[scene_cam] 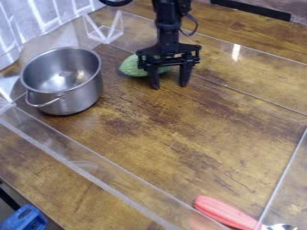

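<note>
A black gripper (168,67) hangs from the top centre, its fingers down at a green oblong object (135,66) lying on the wooden table (168,135). The object pokes out to the left of the fingers; whether they are closed on it is hard to tell, as the gripper hides part of it.
A steel pot (63,79) stands on the left. A red-handled utensil (228,214) lies at the bottom right, and a blue object (27,218) sits at the lower left corner. Clear plastic edges border the table. Its middle and right are otherwise free.
</note>
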